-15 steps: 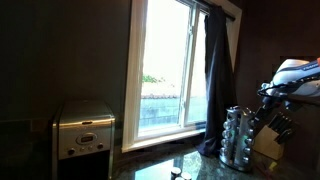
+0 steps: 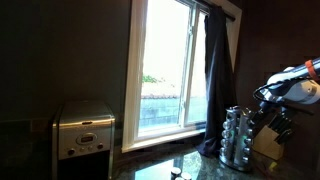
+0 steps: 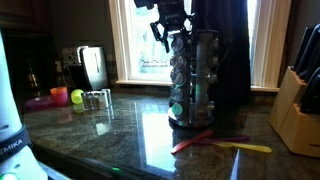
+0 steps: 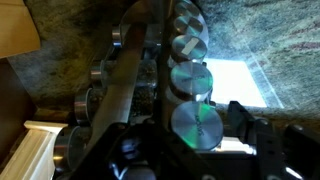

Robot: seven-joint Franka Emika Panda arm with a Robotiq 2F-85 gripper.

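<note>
A round metal spice rack (image 3: 190, 85) stands upright on the dark counter, with several silver-lidded jars around it. My gripper (image 3: 172, 32) is at the rack's upper part, pointing down at its jars. From above, in the wrist view, one jar lid (image 4: 197, 125) with a greenish sheen shows between the dark fingers, which look spread apart. Whether either finger touches that jar is hard to make out. Exterior view 1 has the gripper (image 2: 271, 112) just right of the rack (image 2: 236, 138), small and dark.
Red, purple and yellow utensils (image 3: 228, 145) lie before the rack. A knife block (image 3: 298, 112) stands to its right, a silver machine at the far left. Small jars (image 3: 97, 99) sit left of centre. Open counter (image 3: 115, 135) lies between.
The arm has come slightly down and toward the rack. The rack itself appears to stay in place.
</note>
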